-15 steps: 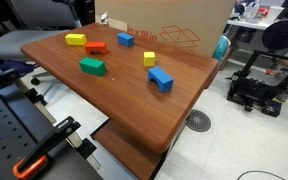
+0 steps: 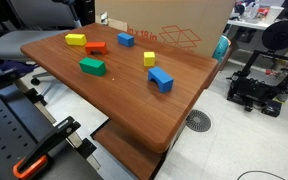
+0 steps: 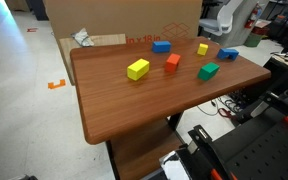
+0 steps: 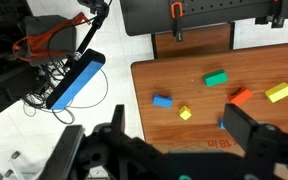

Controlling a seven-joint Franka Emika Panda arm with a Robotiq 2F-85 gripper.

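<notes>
Several toy blocks lie spread over the brown wooden table [image 2: 134, 100]: a green block [image 2: 92, 67], a red block [image 2: 97, 47], a yellow block [image 2: 76, 39], a blue block [image 2: 126, 40], a small yellow block [image 2: 149, 59] and a blue arch-shaped block [image 2: 160, 79]. From above, my gripper shows at the bottom of the wrist view, its dark fingers wide apart. Between them, well below, lie the small yellow block [image 4: 185, 113] and the blue arch-shaped block [image 4: 162, 100]. Nothing is held. Neither exterior view shows the gripper clearly.
A tall cardboard panel [image 3: 119, 20] stands along the table's far side. The black robot base stand [image 4: 229, 35] with orange-red clamps adjoins the opposite edge. One end of the tabletop [image 3: 114, 110] is bare.
</notes>
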